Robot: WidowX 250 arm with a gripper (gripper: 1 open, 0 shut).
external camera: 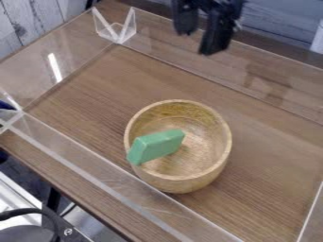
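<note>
A round pale wooden bowl (205, 153) sits on the lower middle of the wooden surface. A green block (155, 144) leans tilted in it on the left side. The dark gripper (214, 40) is at the top, right of centre, well above and behind the bowl. It is blurred and partly cut off by the frame's edge, so its fingers are hard to make out.
Clear plastic walls edge the wooden surface at the left and bottom. A small white angular piece is at the top left. A dark cable lies at the bottom left corner. The surface around the bowl is clear.
</note>
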